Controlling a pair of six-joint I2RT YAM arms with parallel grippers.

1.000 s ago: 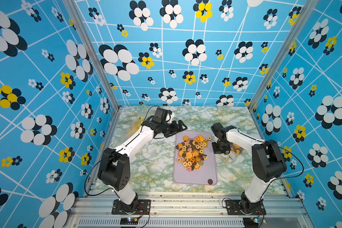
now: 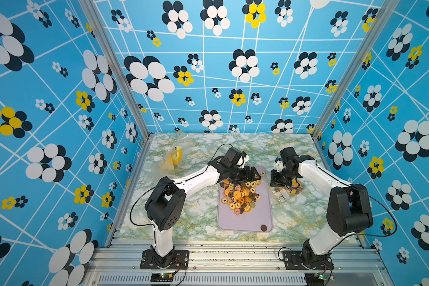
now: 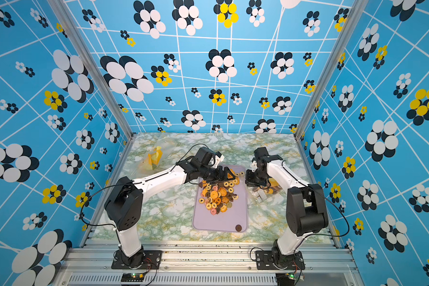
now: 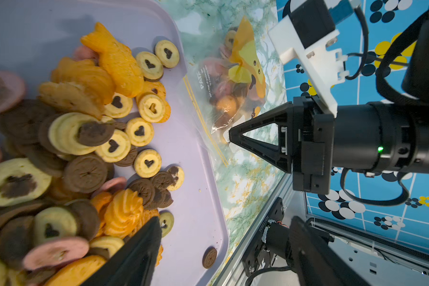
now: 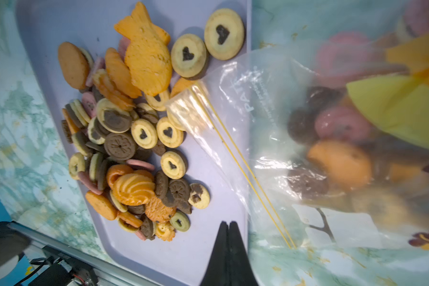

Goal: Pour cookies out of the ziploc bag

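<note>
A heap of mixed cookies point(image 5: 119, 147) lies on the lilac tray point(image 2: 243, 223). Beside the tray's right edge, a clear ziploc bag point(image 5: 290, 157) rests on its side with cookies inside, its zip end overlapping the tray edge. My left gripper point(image 2: 256, 174) stands open over the tray's far part, nothing between its fingers. At the bag, my right gripper is shut; its fingertips point(image 5: 222, 231) meet with nothing visible between them. Whether it touches the bag cannot be told.
Another clear bag point(image 2: 174, 158) with yellow print lies flat at the table's back left. One dark cookie point(image 2: 264, 228) sits alone in the tray's near right corner. The marble table point(image 2: 188, 214) is clear left of the tray's near part.
My left gripper has swung right, from the tray's far left corner to above the cookies. The right gripper has shifted slightly right and away from the front edge.
</note>
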